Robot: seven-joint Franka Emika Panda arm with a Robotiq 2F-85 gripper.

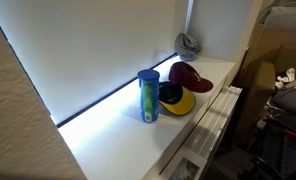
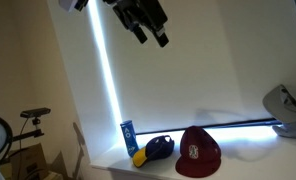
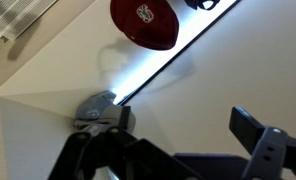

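Note:
My gripper (image 2: 152, 38) hangs high at the top of exterior view 2, above the caps. Its dark fingers stand apart in the wrist view, nothing between them, so it is open. On the white shelf (image 1: 113, 140) rest a blue-green can (image 1: 149, 98), a navy cap with a yellow brim (image 1: 178, 103) and a maroon cap (image 1: 193, 78). Farther along sits a grey cap (image 1: 187, 45). From the wrist, the maroon cap (image 3: 146, 20) appears at the top and the grey cap (image 3: 96, 110) at lower left, partly behind a finger.
A white blind (image 1: 98, 40) runs along the back of the shelf. White slatted pieces (image 1: 216, 120) lie along its front edge. A brown box (image 1: 278, 62) stands at the right. The near end of the shelf is bare.

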